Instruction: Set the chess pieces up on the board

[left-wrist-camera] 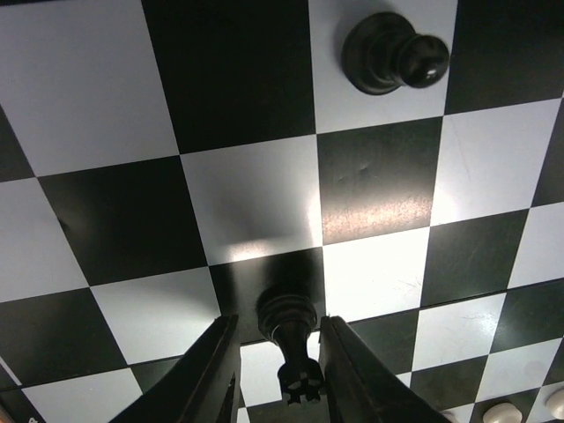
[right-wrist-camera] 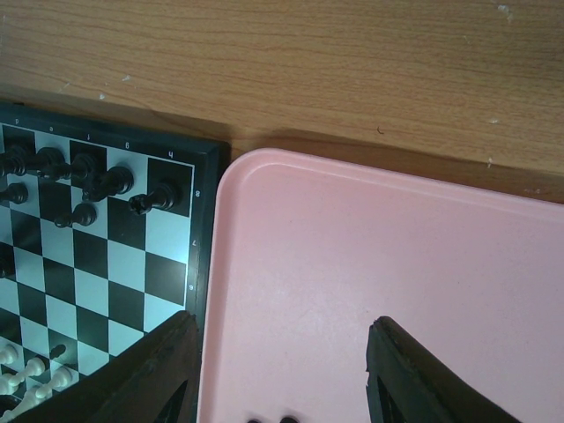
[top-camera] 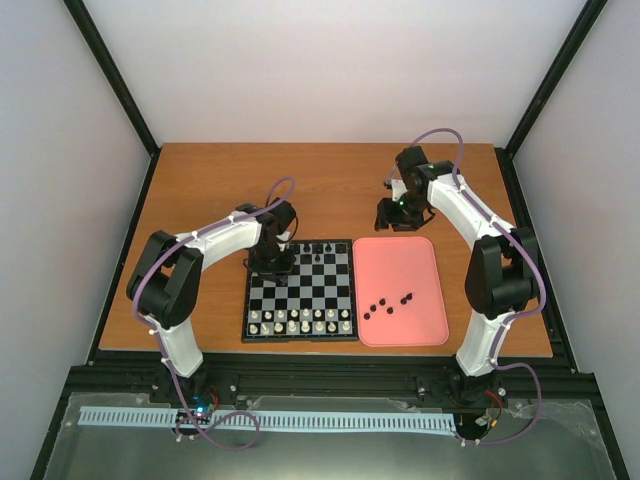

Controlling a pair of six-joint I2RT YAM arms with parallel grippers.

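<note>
Between the fingertips of my left gripper stands a black rook (left-wrist-camera: 289, 328), with its crenellated top pointing toward the lower edge of the left wrist view. The fingers (left-wrist-camera: 207, 366) are parted, and a gap shows beside the rook. A black pawn (left-wrist-camera: 395, 55) stands alone on a white square farther up that view. From above, my left gripper (top-camera: 275, 274) is over the left part of the chessboard (top-camera: 353, 300) and hides some squares. My right gripper is open and empty above the pink tray (right-wrist-camera: 352, 256). Black pieces (right-wrist-camera: 97, 181) line the board's far side.
White pieces (top-camera: 306, 327) fill the rows along the board's near side. Several small black pieces (top-camera: 390, 309) lie in the pink tray, right of the board. Bare wooden table (top-camera: 330, 180) stretches behind both.
</note>
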